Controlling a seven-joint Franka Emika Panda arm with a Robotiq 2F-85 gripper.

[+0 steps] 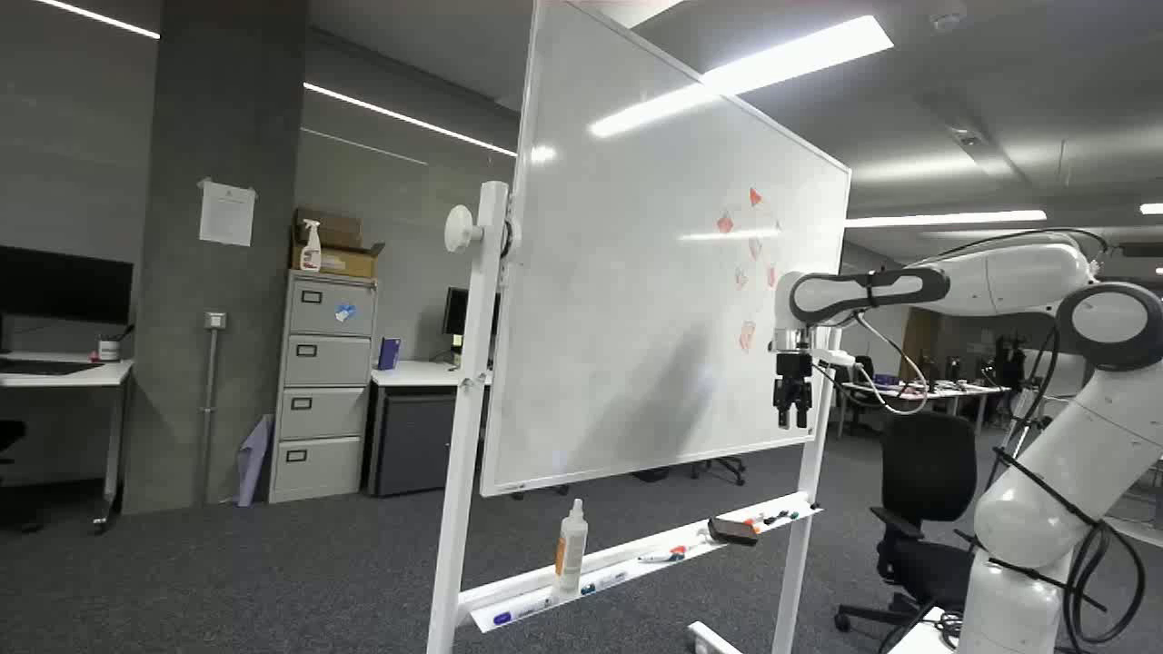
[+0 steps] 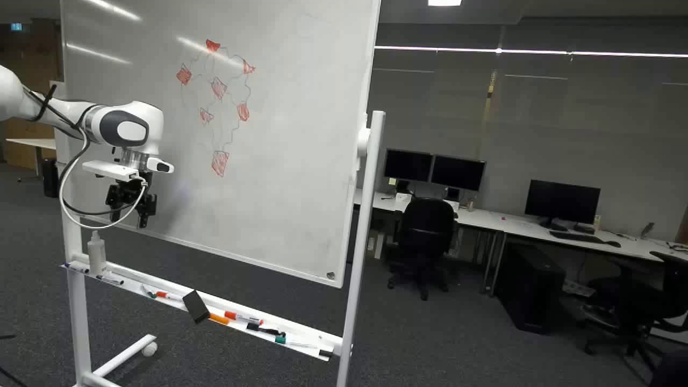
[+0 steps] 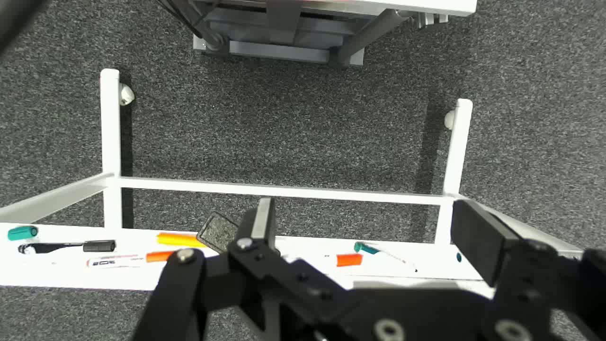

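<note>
My gripper is open, pointing down in front of the whiteboard, with nothing between its fingers. In the wrist view the gripper spreads wide above the white tray. A dark eraser sticks out over the tray's edge, partly hidden by the left finger. Markers lie along the tray: an orange one, a red-capped one, a green-capped one and a black one. A spray bottle stands upright on the tray. Red patches joined by thin lines are drawn on the board.
The board's frame has white posts and feet on the carpet. A filing cabinet, office chairs and desks with monitors stand farther off. Open air surrounds the gripper above the tray.
</note>
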